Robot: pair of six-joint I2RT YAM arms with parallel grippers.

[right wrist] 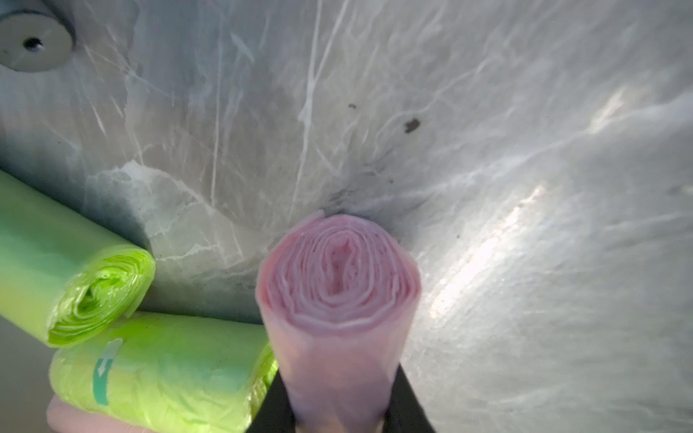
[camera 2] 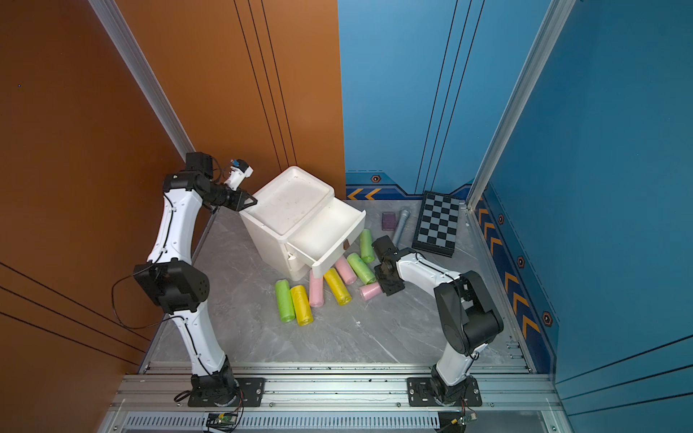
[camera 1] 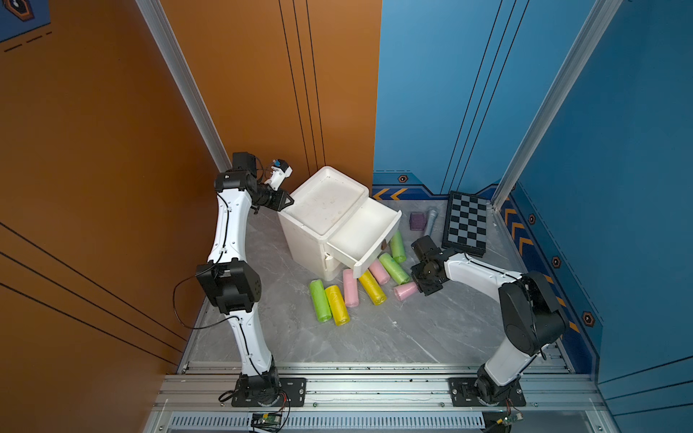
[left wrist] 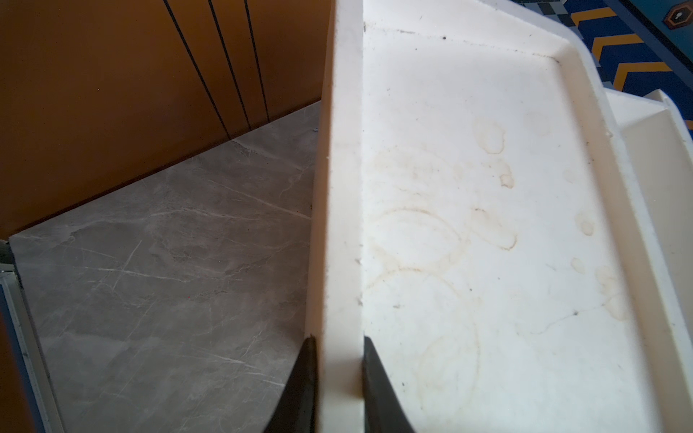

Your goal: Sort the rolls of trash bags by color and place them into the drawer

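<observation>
In the right wrist view my right gripper is shut on a pink roll (right wrist: 339, 281), with a finger pressed to each side. Two green rolls (right wrist: 155, 368) lie left of it. My left gripper is shut on the rim (left wrist: 340, 216) of the white cabinet, its fingers on either side of the wall. The cabinet's drawer (camera 1: 364, 234) is pulled out and empty. In front of and under it lie yellow rolls (camera 1: 337, 305), pink rolls (camera 1: 351, 288) and green rolls (camera 1: 320, 300).
A checkered board (camera 1: 465, 222), a grey cylinder (camera 1: 431, 221) and a purple block (camera 1: 417, 221) sit at the back right, behind my right arm. The front and right of the table are otherwise clear.
</observation>
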